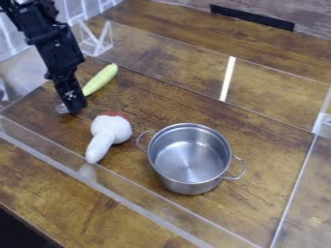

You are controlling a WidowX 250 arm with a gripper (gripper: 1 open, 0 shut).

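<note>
My black gripper (73, 103) is low over the table at the left, beside a small silver object (64, 108), possibly a spoon, which it partly hides. Its fingers look close together; whether anything is between them is unclear. A pale yellow-green elongated item (100, 80) lies just right of the gripper. A white plush-like object (108, 134) with a red top and a long narrow end lies in front, to the lower right. A steel pot (188, 158) with two handles stands right of center.
Clear plastic barriers run along the front left and right edges of the wooden table (258, 97). The back and right of the table are mostly free, apart from a white strip (227, 78).
</note>
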